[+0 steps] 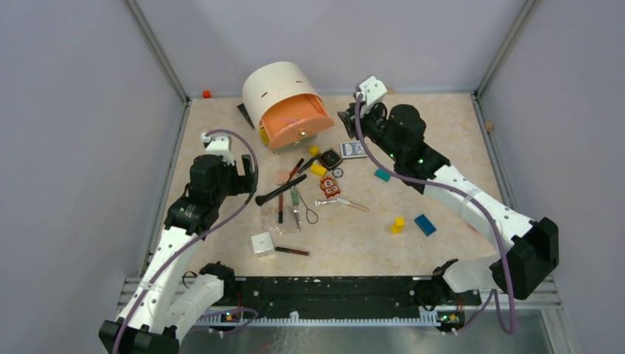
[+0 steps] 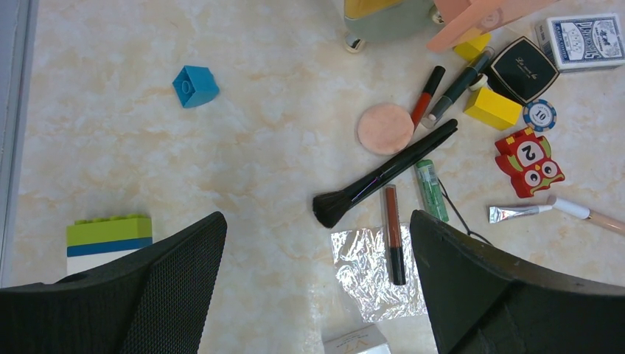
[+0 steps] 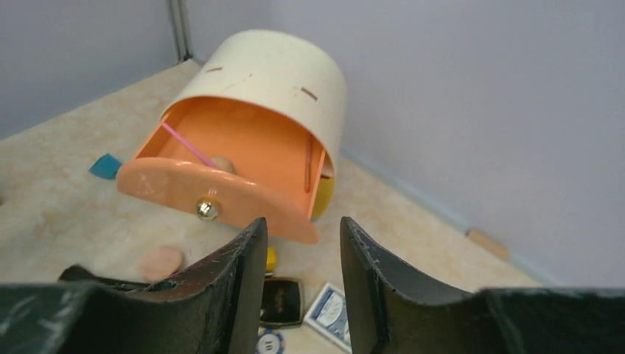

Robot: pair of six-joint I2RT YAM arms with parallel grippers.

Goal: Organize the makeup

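Observation:
A cream cylindrical organizer (image 1: pixel 275 86) has its orange drawer (image 3: pixel 243 126) pulled out, with a pink stick and a few small items inside. On the table lie a black brush (image 2: pixel 383 171), brown tube (image 2: pixel 392 214), red lipstick (image 2: pixel 427 96), black compact (image 2: pixel 520 70), pink puff (image 2: pixel 385 129) and light-handled brush (image 2: pixel 597 216). My left gripper is open above the left of this group, empty. My right gripper is open, raised right of the organizer, with nothing visible between its fingers.
Toy blocks (image 2: pixel 491 107), a card box (image 2: pixel 579 42), an owl piece (image 2: pixel 529 164), a poker chip, a thin black loop, foil and a white box (image 1: pixel 262 243) share the table. The front right is fairly clear apart from small blocks.

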